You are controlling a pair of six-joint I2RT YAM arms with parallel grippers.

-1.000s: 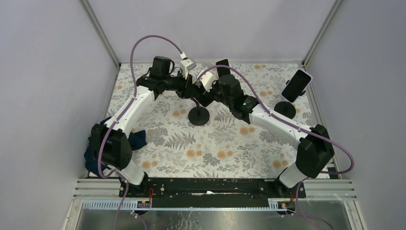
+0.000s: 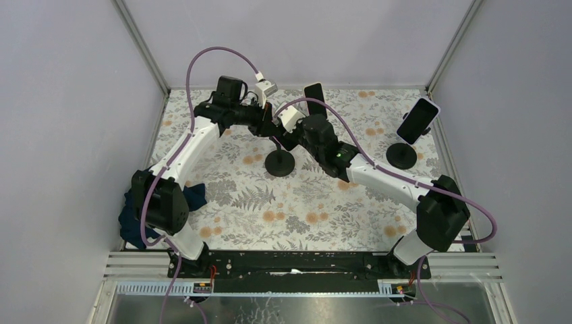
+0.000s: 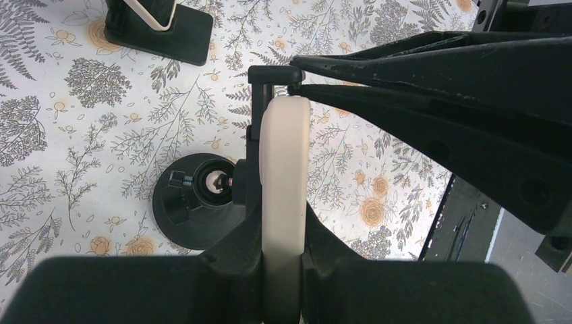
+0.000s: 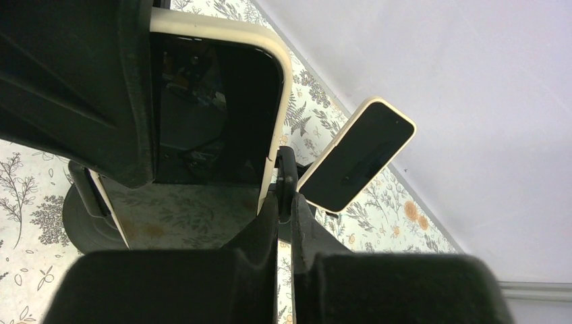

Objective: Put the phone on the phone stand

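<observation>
In the middle, both arms meet over a phone stand with a round black base. My left gripper is shut on a cream-edged phone, seen edge-on, upright against the stand's dark holder. The phone's dark screen fills much of the right wrist view. My right gripper is shut on a black piece of the stand's holder, at the phone's edge. Whether the phone rests fully in the holder I cannot tell.
At the right, another phone sits on a stand with a round base. A dark phone is at the back. A dark blue cloth lies at the front left. The front middle is clear.
Both arms have shifted very slightly: the left one a little towards the back, the right one a little towards the front. Both grippers stay at the middle stand.
</observation>
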